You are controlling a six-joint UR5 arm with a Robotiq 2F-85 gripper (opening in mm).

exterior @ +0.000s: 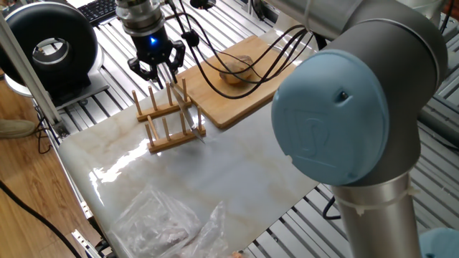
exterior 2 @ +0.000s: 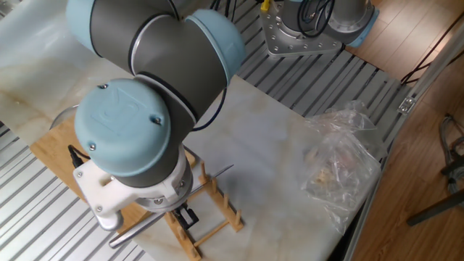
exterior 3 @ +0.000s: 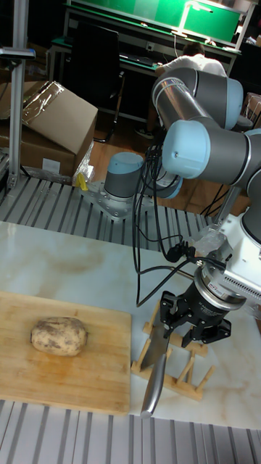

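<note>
A knife [exterior 3: 154, 378] with a metal handle rests in a wooden peg rack [exterior: 172, 141], its blade between the pegs and its handle sticking out past the rack. Just above the rack, beside the handle, is my gripper [exterior 3: 178, 334], its fingers spread apart. In exterior view 1 the gripper [exterior: 161, 72] appears at the handle side of the rack, and no object shows held in it. Exterior view 2 has the arm covering most of the gripper, with the knife handle [exterior 2: 138, 230] showing below the wrist. A potato [exterior 3: 59, 336] lies on the wooden cutting board [exterior 3: 93, 386].
Crumpled clear plastic bags [exterior 2: 341, 163] lie on the marble-look tabletop [exterior: 244, 172]. Black cables [exterior 3: 139, 255] loop beside the wrist. Open tabletop lies between rack and bags. A large black ring-shaped device [exterior: 50, 46] stands beyond the table.
</note>
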